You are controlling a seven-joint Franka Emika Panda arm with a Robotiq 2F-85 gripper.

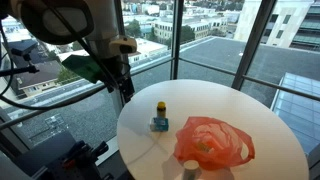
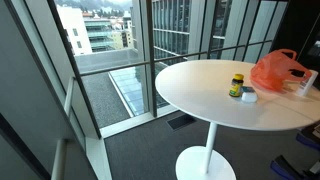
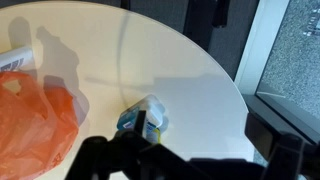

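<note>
My gripper is open, its dark fingers wide apart at the bottom of the wrist view with nothing between them. In exterior view 1 the gripper (image 1: 86,154) hangs at the upper left, above the round table's edge and apart from the objects. A small dark bottle with a yellow cap (image 1: 161,108) stands on the white table (image 1: 140,128). Close beside it is a small blue-and-white box (image 1: 159,125). The wrist view shows the box (image 3: 150,107) near the left finger, which partly hides the bottle (image 3: 152,131).
A crumpled orange-red plastic bag (image 1: 213,142) spreads over the table to the right of the bottle. By it stands a white container (image 1: 191,169), seen in exterior view 2 as a white upright object (image 2: 308,84). Tall windows surround the table, whose left part is bare.
</note>
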